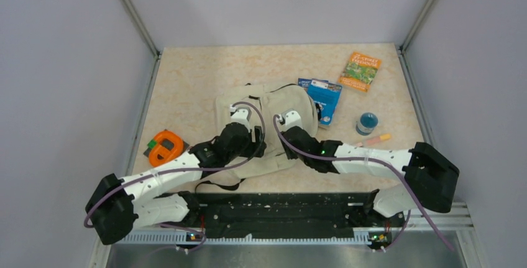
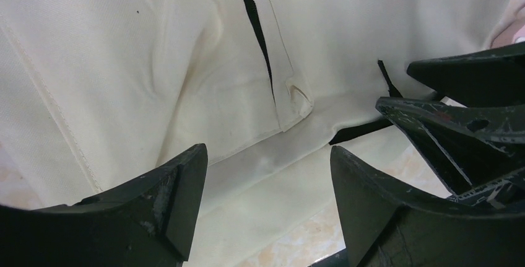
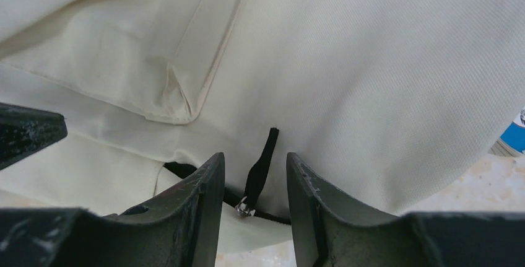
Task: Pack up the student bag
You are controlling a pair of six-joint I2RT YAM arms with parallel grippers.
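Observation:
A cream cloth bag (image 1: 283, 101) lies flat in the middle of the table, its dark zip running along the front edge. My left gripper is open above the bag's left part, with empty space between its fingers. My right gripper is over the bag's front right part. Its fingers (image 3: 210, 183) stand part way apart. Between and beyond them shows the black zip pull (image 3: 260, 171) at the slider; contact with it cannot be made out. The right gripper's fingertips also appear at the right of the left wrist view.
Blue packs (image 1: 325, 99) lie against the bag's right side. Further right are an orange-and-green book (image 1: 360, 71), a blue-topped jar (image 1: 366, 123) and a pink-orange stick (image 1: 375, 139). An orange case (image 1: 165, 148) lies far left. The back left table is clear.

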